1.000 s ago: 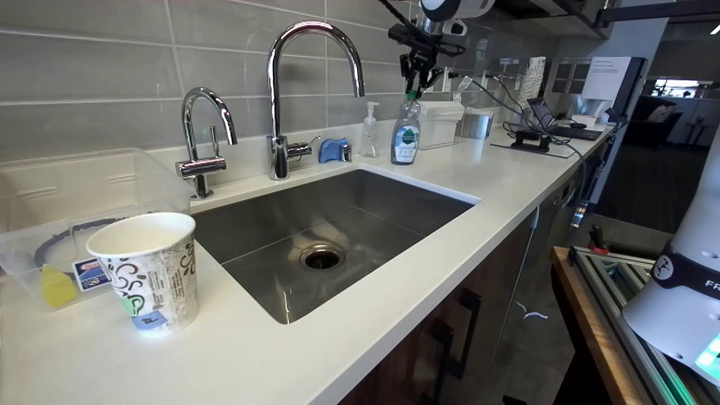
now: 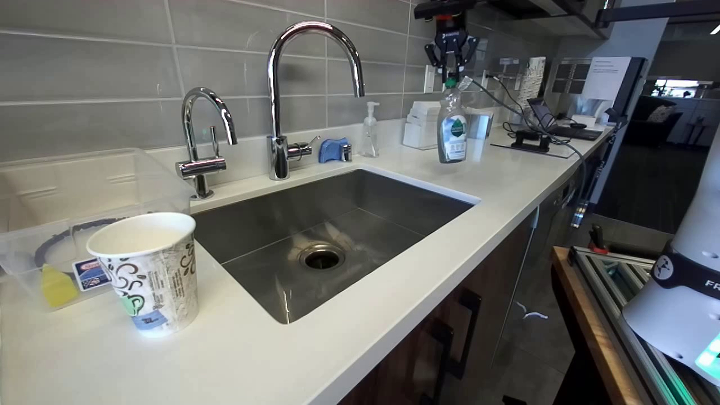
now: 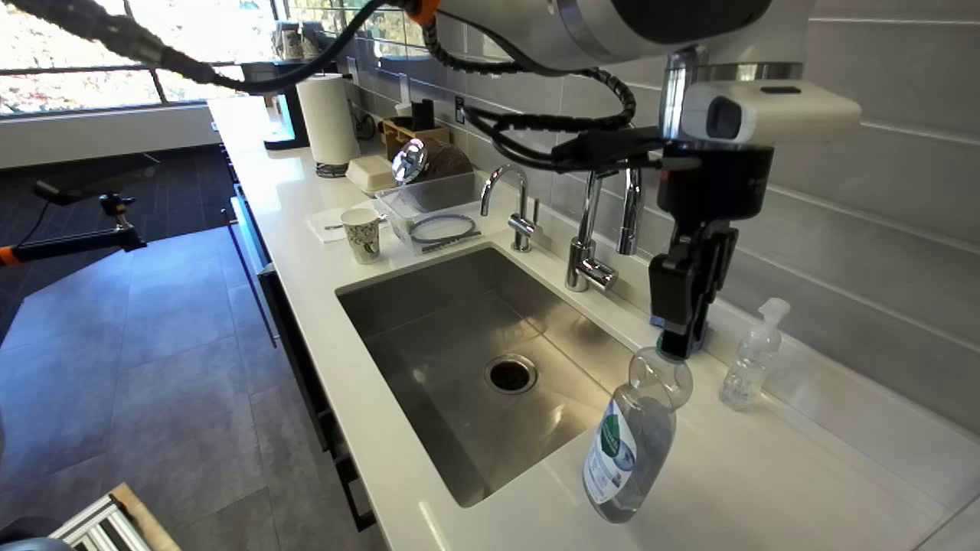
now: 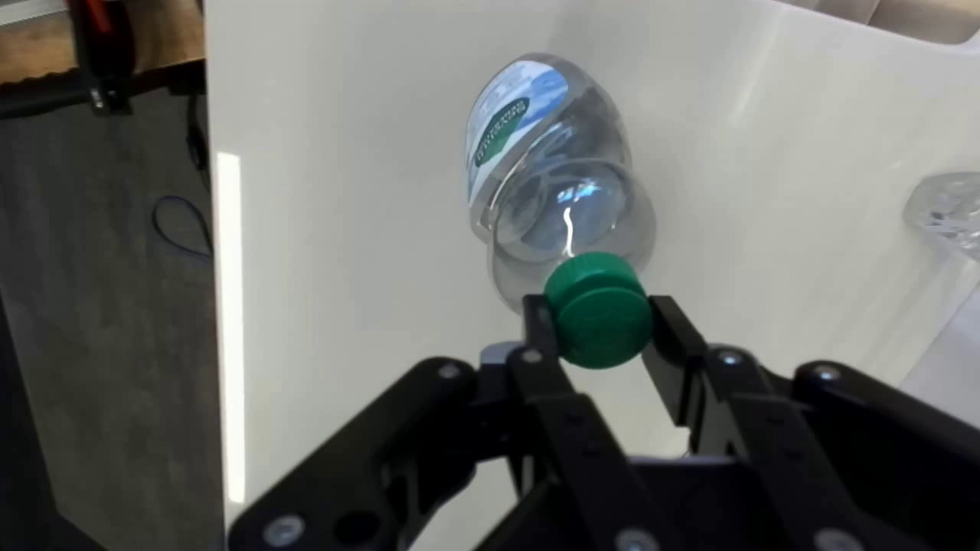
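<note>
A clear dish-soap bottle (image 2: 451, 131) with a green cap and a white-and-blue label is held at its top by my gripper (image 2: 450, 73). In the wrist view the green cap (image 4: 602, 317) sits between the two black fingers, which touch it on both sides. Exterior view 2 shows the bottle (image 3: 634, 450) leaning, its base toward the front edge of the counter, to the right of the sink, with my gripper (image 3: 677, 347) over its neck. The base seems to be off the counter, though the gap is hard to judge.
Beside the bottle is the steel sink (image 3: 423, 367) with its tall faucet (image 2: 275, 101). A clear pump bottle (image 3: 755, 358) stands by the wall. A paper cup (image 2: 148, 277) and a plastic bin (image 2: 158, 182) are at the sink's far end. Cables and a laptop (image 2: 567, 125) lie farther right.
The bottle and my gripper have moved together to the right in exterior view 1, away from the pump bottle. The arm's wrist has turned to a more downward pose.
</note>
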